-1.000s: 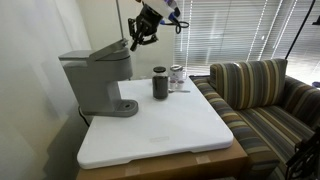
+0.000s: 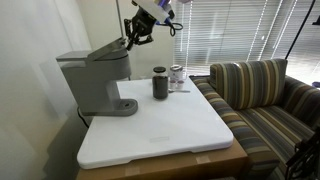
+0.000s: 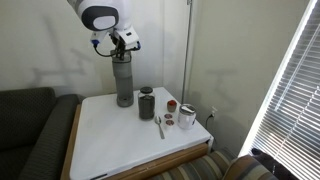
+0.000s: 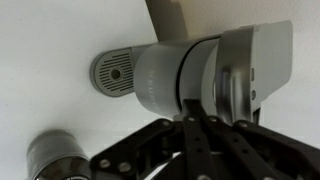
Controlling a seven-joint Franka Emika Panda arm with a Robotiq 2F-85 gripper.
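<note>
A grey capsule coffee machine [image 2: 98, 85] stands at the left end of the white table, its round drip tray [image 4: 114, 72] facing the table's open part. My gripper [image 2: 130, 44] is at the top front of the machine, by its lid lever [image 4: 235, 75]. In the wrist view the fingers [image 4: 194, 108] are close together at the lever's near end, and nothing shows between them. Whether they touch the lever cannot be told. From the second exterior view, the gripper [image 3: 119, 55] is right over the machine [image 3: 123, 82].
A dark lidded jar [image 2: 160, 84] and a white patterned canister [image 2: 177, 77] stand at the back of the table [image 2: 160, 130]. A spoon [image 3: 160, 129], small pods [image 3: 169, 118] and a reddish cup [image 3: 171, 105] lie nearby. The table's front is clear. A striped sofa [image 2: 248, 85] borders the right.
Over the last second my arm has shifted slightly left at the machine's top. The machine and the jars have not visibly moved.
</note>
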